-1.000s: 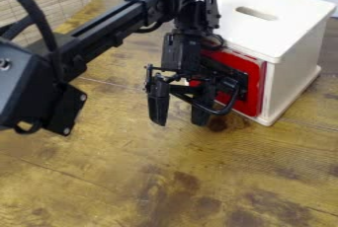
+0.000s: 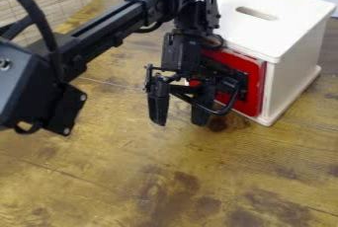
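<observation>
My black gripper (image 2: 180, 109) hangs low over the wooden floor, its two fingers pointing down and apart, so it stands open. I see nothing between the fingertips. Just behind it is a red panel (image 2: 251, 68) on the front of a white box (image 2: 295, 36), partly hidden by the gripper. The box has an oval slot in its top.
The wooden floor (image 2: 158, 182) is clear in front and to the left. A light wicker or wooden object (image 2: 16, 73) stands at the far left edge, partly behind the arm. The arm covers much of the upper left of the view.
</observation>
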